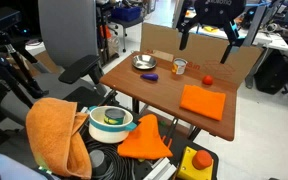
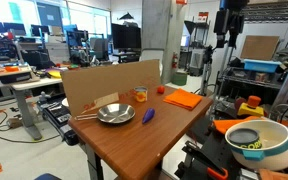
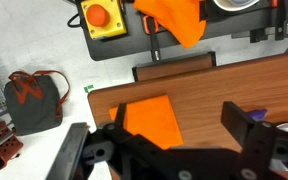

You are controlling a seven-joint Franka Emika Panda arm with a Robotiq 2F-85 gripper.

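My gripper (image 1: 210,42) hangs high above the brown table, its two fingers spread wide and nothing between them. In the wrist view the gripper looks down on a flat orange cloth (image 3: 152,119), which lies on the table between the fingers but well below them. On the same table stand a silver pan (image 2: 116,113), a purple object (image 2: 149,115), a small orange-and-white can (image 1: 179,66) and a red ball (image 1: 208,80). The purple object (image 3: 257,115) shows partly behind one finger in the wrist view.
A cardboard screen (image 2: 109,84) edges the table's far side. Beside the table are a white pot (image 1: 111,120), hanging orange cloths (image 1: 144,140) and a yellow-black box (image 1: 196,163) with a red-orange round thing on it. Bare tabletop surrounds the flat cloth.
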